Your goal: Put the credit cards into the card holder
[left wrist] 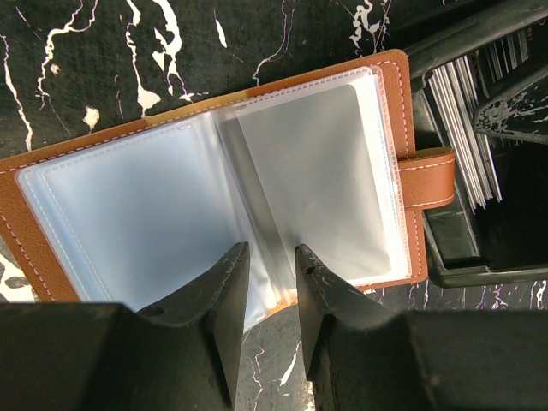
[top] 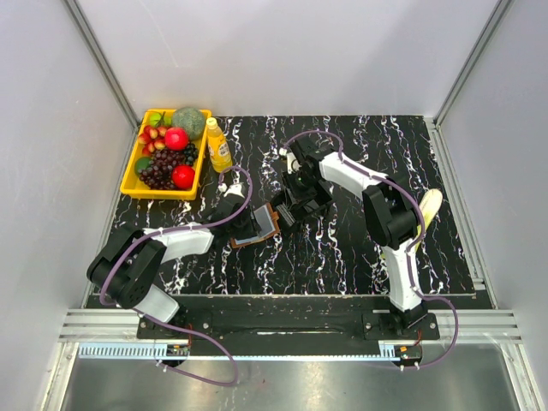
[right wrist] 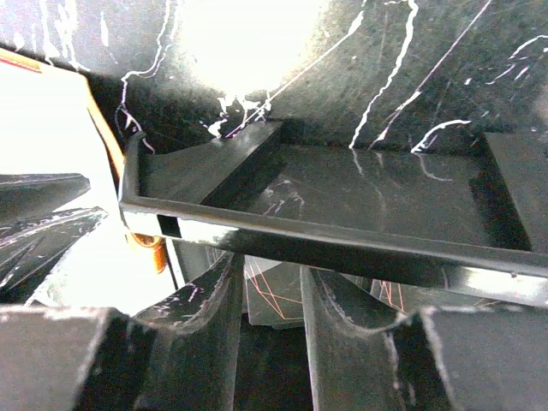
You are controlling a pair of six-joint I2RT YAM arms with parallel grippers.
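The card holder (left wrist: 411, 128) lies open, brown leather with clear sleeves and a snap tab at its right edge. Above its middle fold my left gripper is part open, the holder's edge and the marble table showing through the gap. Several cards (left wrist: 462, 128) stand on edge, close together, in the left end of a black tray (left wrist: 454, 244) beside the holder. My right gripper is over that end of the tray, fingers apart, with cards (right wrist: 272, 295) visible between and behind them. Whether its fingers touch a card cannot be told.
A yellow basket of fruit (top: 128, 186) and a yellow bottle (top: 218, 145) stand at the back left. A pale long vegetable (top: 431, 205) lies at the far right, partly behind the right arm. The front middle of the table is clear.
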